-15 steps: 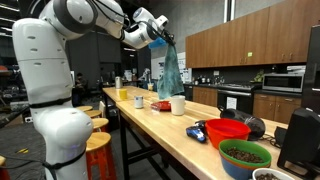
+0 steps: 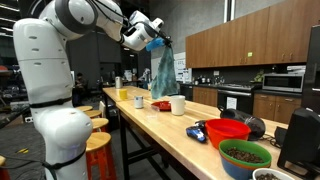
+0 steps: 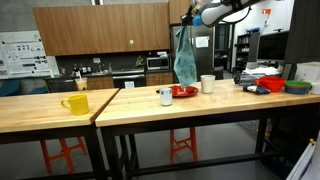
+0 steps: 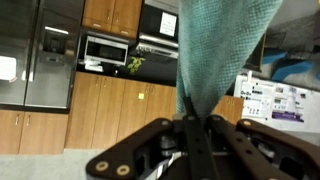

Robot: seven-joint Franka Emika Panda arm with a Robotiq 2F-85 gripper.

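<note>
A teal cloth (image 2: 163,76) hangs down from my gripper (image 2: 165,42), which is shut on its upper end high over the table. In the second exterior view, the cloth (image 3: 184,56) is draped in a long strip, its lower end above a red dish (image 3: 183,91). My gripper (image 3: 187,19) is small there. Seen from the wrist, the cloth (image 4: 222,50) spreads up from the dark fingers, and its folds hide part of the kitchen behind.
The wooden table (image 2: 160,122) carries a white mug (image 3: 166,97), a white crock (image 3: 207,84) and a yellow mug (image 3: 75,104). Toward the near end stand a red bowl (image 2: 227,131) and a green bowl (image 2: 245,153). Open air surrounds the raised arm.
In the first exterior view, my gripper and the hanging cloth have shifted left. The cloth is still held, and the things on the table have not moved.
</note>
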